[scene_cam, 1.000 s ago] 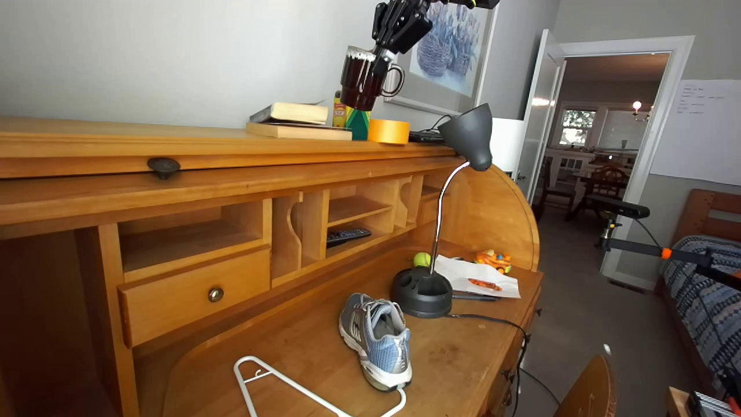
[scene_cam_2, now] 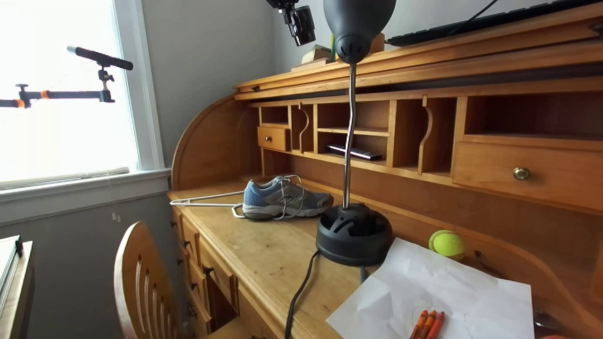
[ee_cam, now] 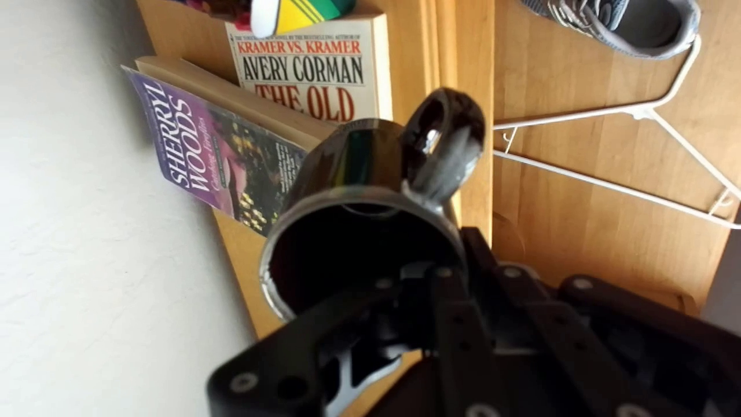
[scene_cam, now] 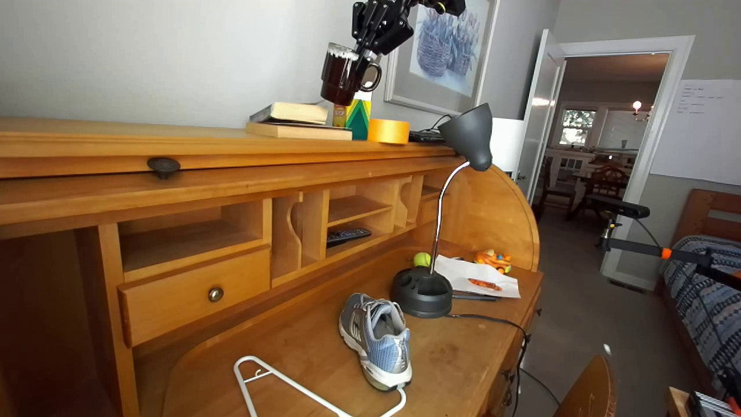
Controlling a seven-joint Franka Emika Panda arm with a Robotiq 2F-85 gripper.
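Note:
A dark brown glossy mug (scene_cam: 340,75) hangs in the air over the desk's top shelf, tilted slightly, its handle toward the right in exterior view 1. My gripper (scene_cam: 362,58) is shut on the mug's wall near the rim. Seen from the wrist, the mug (ee_cam: 361,163) has its open mouth toward the camera and its inside is dark; one finger reaches into it. In exterior view 2 the mug (scene_cam_2: 302,26) shows small, above the far end of the shelf and left of the lamp's head.
On the shelf (scene_cam: 62,132) lie stacked books (scene_cam: 299,121), a yellow-and-green box (scene_cam: 359,118) and an orange tape roll (scene_cam: 388,131). The shelf's left part is bare. A desk lamp (scene_cam: 469,135) rises beside it. Below are a shoe (scene_cam: 378,340) and a white hanger (scene_cam: 299,386).
In exterior view 1 the gripper and the mug have moved left and slightly up, closer to above the books. The things on the desk have stayed in place.

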